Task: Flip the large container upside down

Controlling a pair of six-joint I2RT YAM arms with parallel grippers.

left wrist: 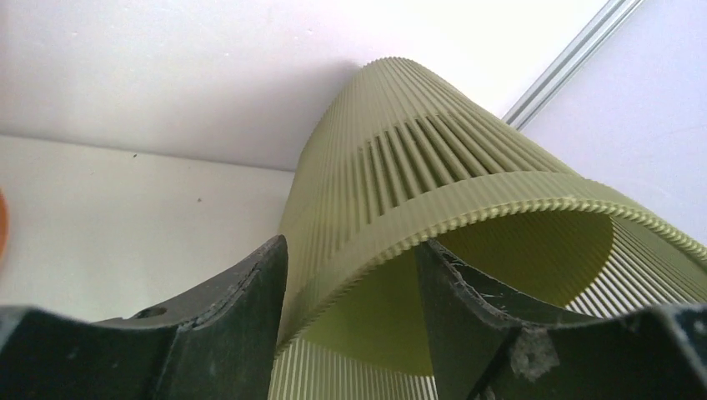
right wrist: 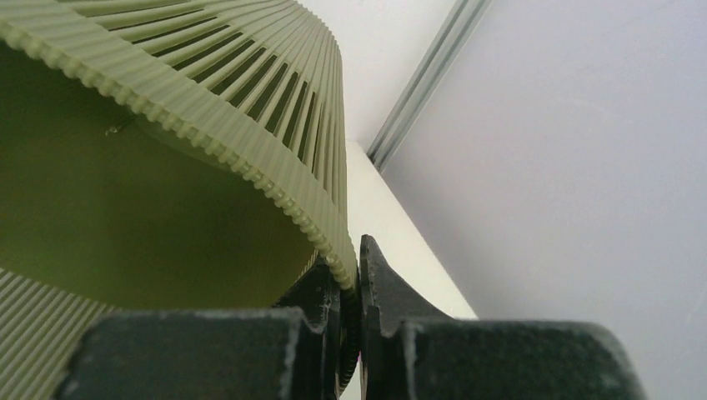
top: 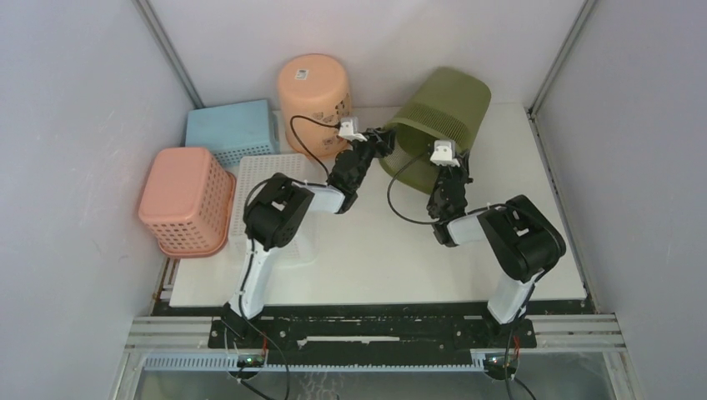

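The large olive-green container lies tilted at the back right of the table, its open mouth facing the front and its closed end toward the back wall. On the right side of its rim, my right gripper is shut, the ribbed edge pinched between its fingers. At the rim's left side stands my left gripper, its fingers apart. One finger is outside the wall and the other inside the mouth, with visible gaps beside the rim. In the top view the left gripper's tips meet the container's left edge.
An orange container stands close to the left arm at the back. Further left are a blue basket, a pink basket and a white basket. The table's front middle is clear.
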